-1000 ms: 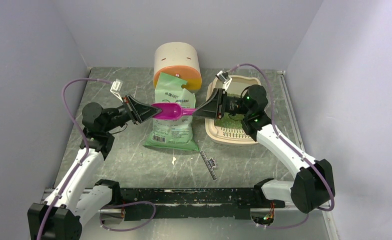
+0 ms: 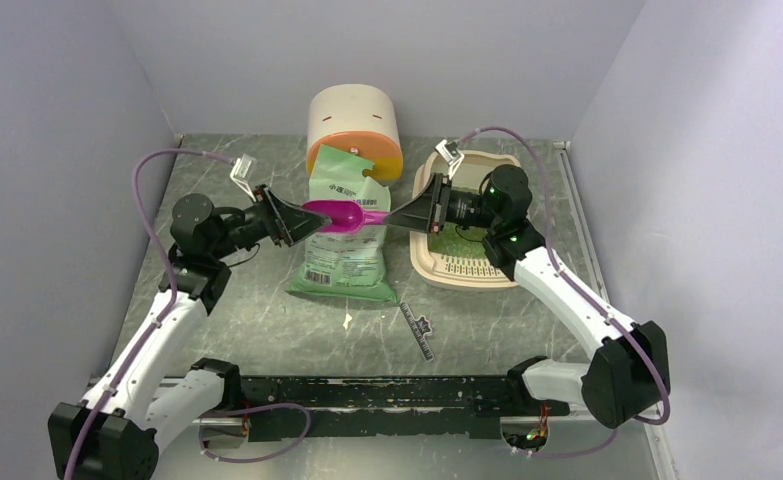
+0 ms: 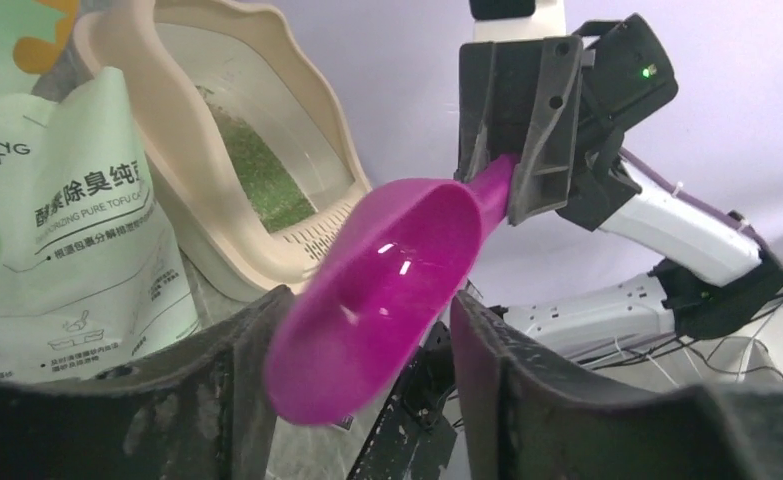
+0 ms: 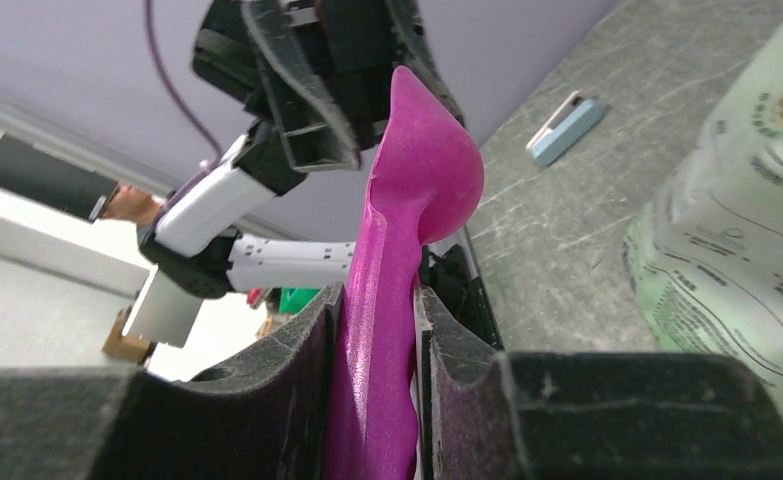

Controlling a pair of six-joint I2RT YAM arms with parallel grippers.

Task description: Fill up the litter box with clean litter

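A magenta scoop [image 2: 339, 216] is held level above the green litter bag [image 2: 339, 270], its handle in my shut right gripper [image 2: 399, 219]. My left gripper [image 2: 316, 220] stands part open at the scoop's bowl end, its fingers on either side of that end in the left wrist view, where the scoop [image 3: 377, 300] looks empty. Whether they touch it I cannot tell. The cream litter box [image 2: 435, 275] lies right of the bag, under the right arm, with green litter showing on its floor.
A white cylinder with an orange front [image 2: 353, 110] stands behind the bag. A small black strip [image 2: 415, 330] lies in front. The right wrist view shows a light blue object [image 4: 565, 132] on the floor. Grey walls bound the space; the front floor is mostly clear.
My left gripper has shifted slightly right and up in the top view. The scoop, right gripper, bag and box look much the same.
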